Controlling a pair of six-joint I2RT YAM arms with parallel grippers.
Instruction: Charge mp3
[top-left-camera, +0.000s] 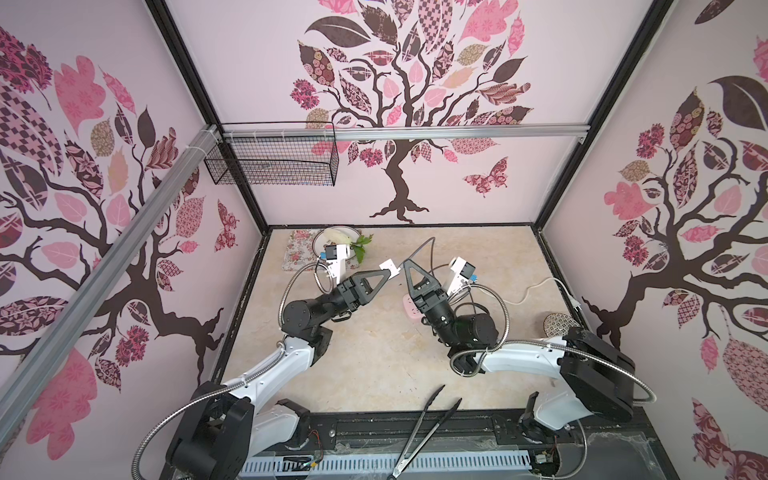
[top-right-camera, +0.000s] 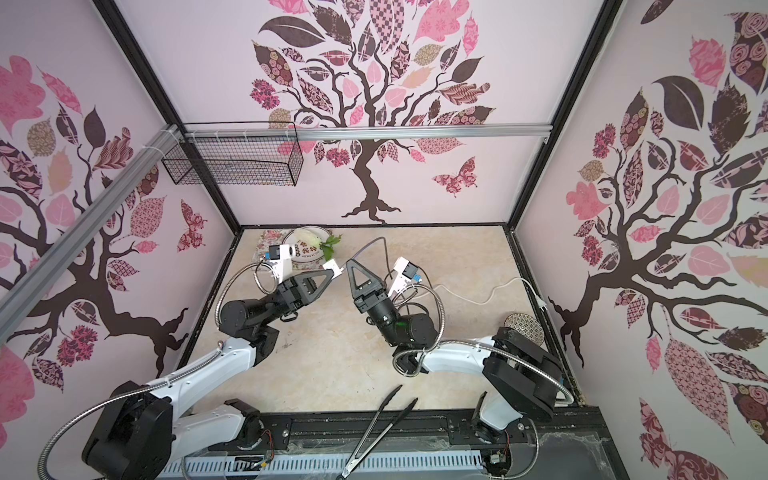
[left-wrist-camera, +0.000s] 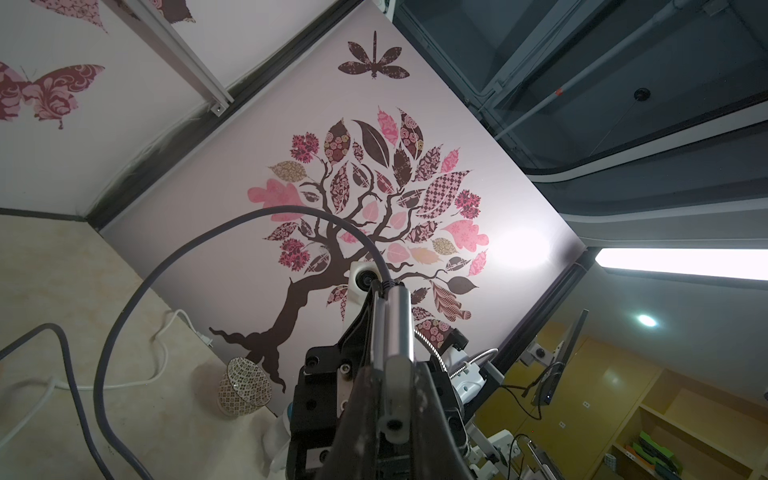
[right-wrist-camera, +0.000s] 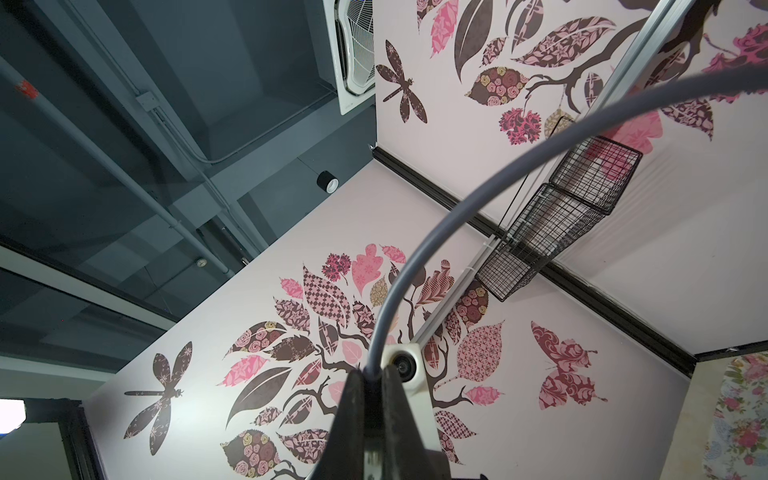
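Note:
A slim silver mp3 player (left-wrist-camera: 393, 328) stands between the fingers of my left gripper, which is shut on it. From above, the player (top-left-camera: 388, 268) looks small and white. A grey charging cable (left-wrist-camera: 296, 209) arcs up from the table and comes down at the player's far end. Its dark end (right-wrist-camera: 373, 393) sits between the fingertips of my right gripper, shut on it close beside the player. Whether the plug is seated in the player or only touches it, I cannot tell.
A pink box (top-left-camera: 412, 309) lies under the right gripper. At the back left stands a plate (top-right-camera: 310, 256) with greens beside it. A white cable (top-right-camera: 480, 301) runs along the right side to near a patterned round object (top-right-camera: 524, 326). Tongs (top-left-camera: 424, 432) lie in front; the table's middle is clear.

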